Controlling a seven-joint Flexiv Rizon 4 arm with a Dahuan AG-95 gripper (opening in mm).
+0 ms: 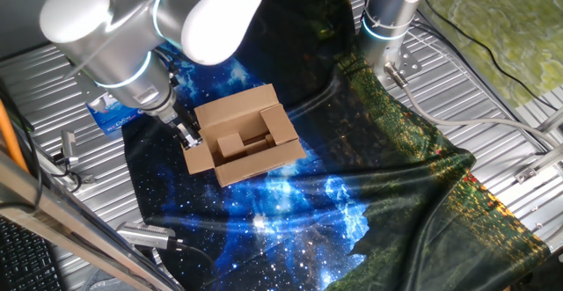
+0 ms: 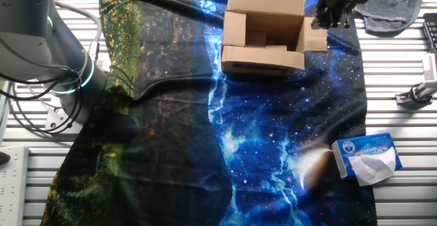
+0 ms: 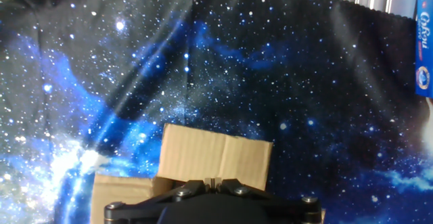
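Observation:
An open brown cardboard box [image 1: 255, 160] stands on the space-print cloth, its flaps spread outward. One flap [image 2: 315, 39] sticks out on the side where my gripper [image 1: 192, 141] is. In the wrist view that flap [image 3: 216, 158] lies beneath the gripper, whose fingers look drawn together, with nothing visible between them. The second exterior view shows the dark gripper [image 2: 317, 24] over or right beside the flap; whether they touch is unclear. Smaller cardboard pieces or inner flaps [image 1: 230, 144] show inside the box.
A blue tissue pack [image 2: 369, 156] lies near the cloth's edge, well away from the box. A grey adapter with a cable [image 1: 148, 236] sits at the cloth's border. The dark forest part of the cloth [image 2: 171, 137] is clear but wrinkled.

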